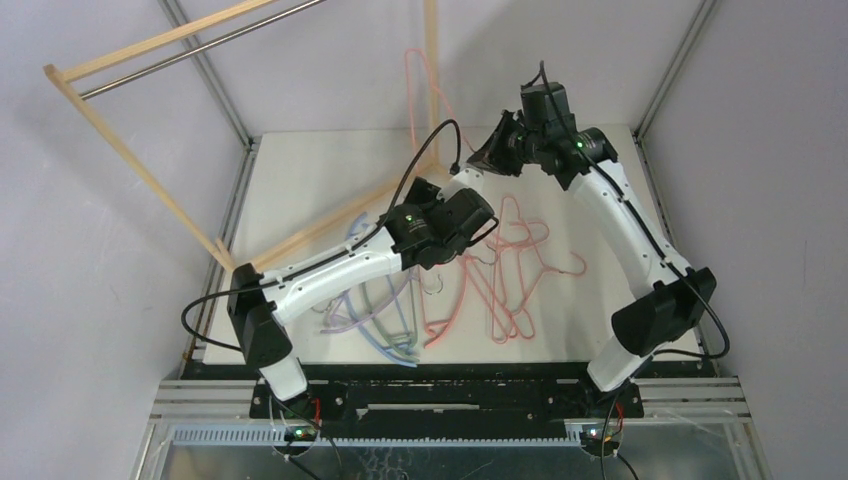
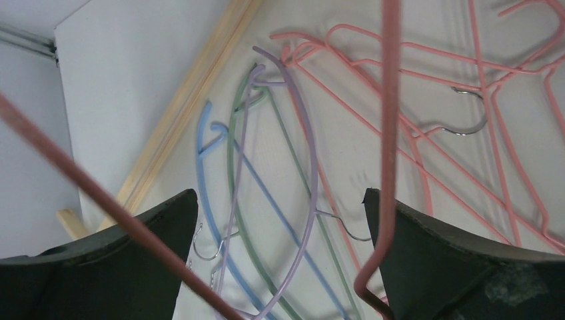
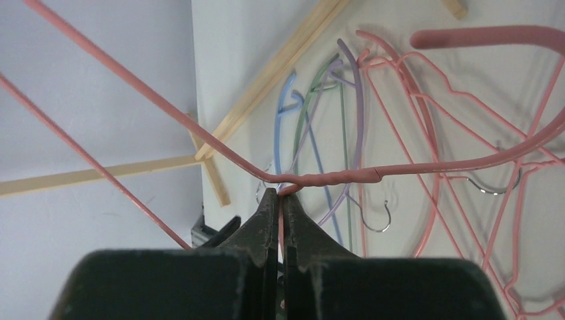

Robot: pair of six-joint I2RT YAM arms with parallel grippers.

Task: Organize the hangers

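A pink hanger is held up at the back by my right gripper, shut on its twisted neck. My left gripper is open below it, with blurred pink bars of that hanger crossing close over its fingers. On the white board lie several pink hangers, plus blue, green and purple hangers, some overlapping.
A wooden rack with a metal rail stands at the left and back, its base beam running diagonally across the board. Bare board shows at the back left and far right.
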